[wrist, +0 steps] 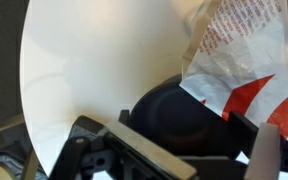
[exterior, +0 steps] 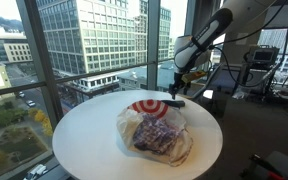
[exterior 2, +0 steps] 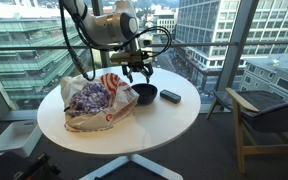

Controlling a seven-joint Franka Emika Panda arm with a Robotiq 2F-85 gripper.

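Note:
My gripper is open above a black bowl, with nothing seen between its fingers. The wrist view looks down on the same bowl, its near part hidden behind the gripper. A white plastic bag with red markings and purple-patterned contents lies beside the bowl. Part of this bag reaches over the bowl's edge in the wrist view. In exterior view 1 the bag stands in front of most of the bowl.
A small dark box rests on the round white table, on the bowl's other side from the bag. Much of the tabletop is bare. A wooden-framed chair stands away from the table.

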